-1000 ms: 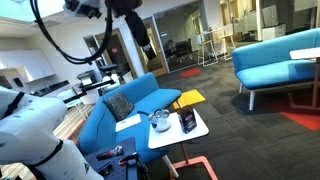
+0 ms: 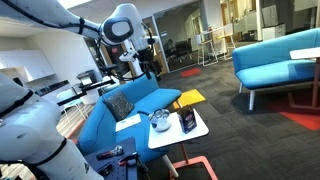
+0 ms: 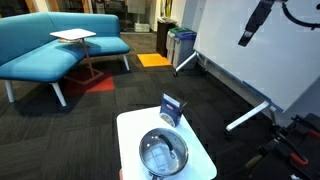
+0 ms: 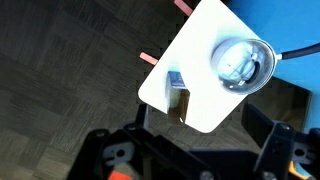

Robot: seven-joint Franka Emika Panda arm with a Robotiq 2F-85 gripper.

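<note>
A metal pot (image 4: 262, 72) with a dark handle stands on the small white table (image 4: 203, 28); something pale shows inside it. Near the pot, on the same table top, is a dark upright box (image 3: 171, 109). Its narrow top and brown side show from above in the wrist view. High over the table hangs my gripper, open, its fingers wide apart and nothing between them. The box appears between the fingers in that view but lies well below them.
A blue sofa (image 2: 150, 97) borders the table on one side. Another blue sofa (image 3: 40, 45) stands farther off, and a whiteboard (image 3: 260, 55) rises at the right of exterior view 2. Dark carpet (image 2: 240, 130) lies open beyond the table.
My arm has come down and its wrist has swung into fuller view in exterior view 1, bringing the gripper lower. The pot, box and table have stayed put.
</note>
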